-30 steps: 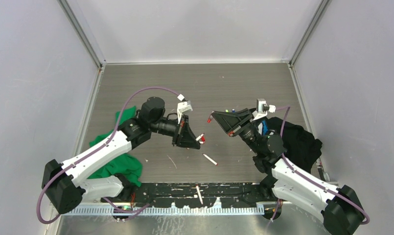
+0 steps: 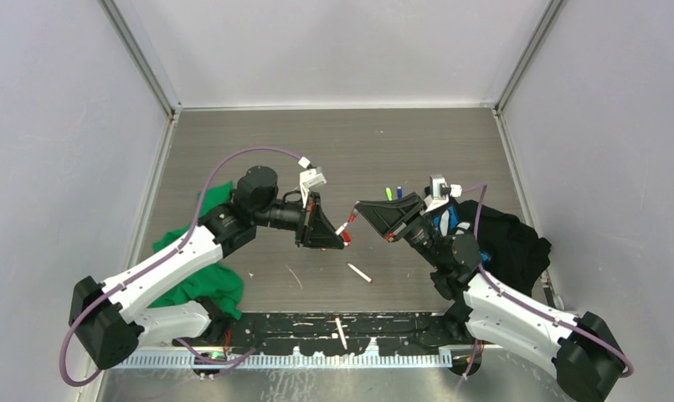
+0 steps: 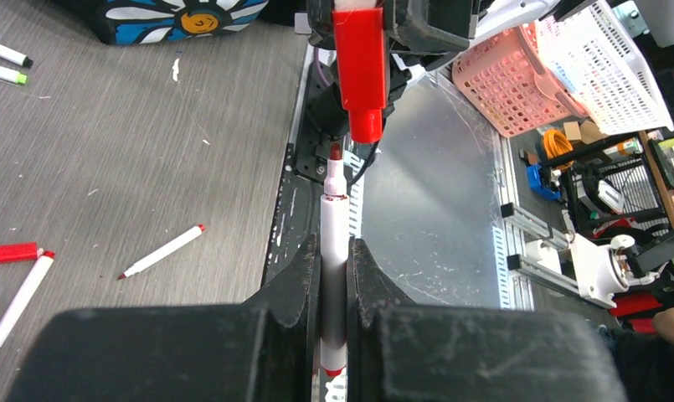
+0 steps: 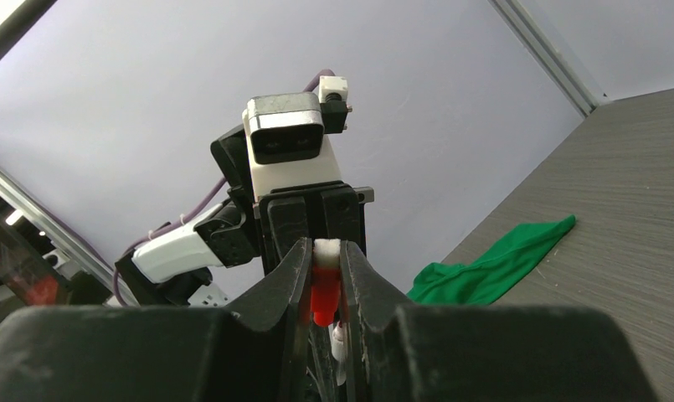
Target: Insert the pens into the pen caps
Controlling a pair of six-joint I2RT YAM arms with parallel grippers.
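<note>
My left gripper (image 2: 337, 234) is shut on a white marker (image 3: 334, 280), held upright in the left wrist view with its red tip pointing up. My right gripper (image 2: 357, 209) is shut on a red cap, also seen between its fingers in the right wrist view (image 4: 325, 293). The cap hangs just above the pen tip, very close, roughly in line with it, slightly offset in the left wrist view. On the table lie uncapped white markers (image 2: 359, 272) (image 3: 15, 310) and another red cap (image 3: 15, 252).
A green cloth (image 2: 208, 280) lies at the left, a dark cloth (image 2: 513, 251) with a blue patterned item at the right. Green and blue markers (image 2: 388, 193) lie behind the right arm. Another marker (image 2: 340, 333) lies on the front strip. The back of the table is clear.
My right gripper has moved left and slightly down, bringing the red cap closer to the pen in my left gripper. The left arm has barely moved.
</note>
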